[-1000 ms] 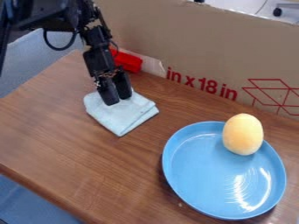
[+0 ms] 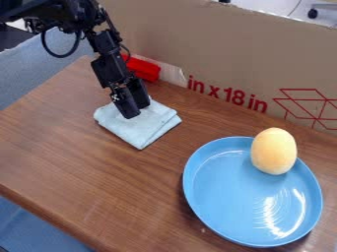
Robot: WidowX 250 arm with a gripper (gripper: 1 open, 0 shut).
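Note:
The black gripper (image 2: 129,99) reaches down from the upper left onto a folded pale cloth (image 2: 137,128) on the wooden table. Its fingertips are on or just over the cloth's upper part; whether they are open or shut on it cannot be made out.
A blue plate (image 2: 250,212) with a yellow egg-shaped object (image 2: 274,151) is at the right. A red object (image 2: 144,68) lies behind the gripper, by a cardboard panel (image 2: 237,54) along the back. The table's left front is clear.
The gripper and cloth have shifted very slightly over the last second; the plate and yellow object have stayed put.

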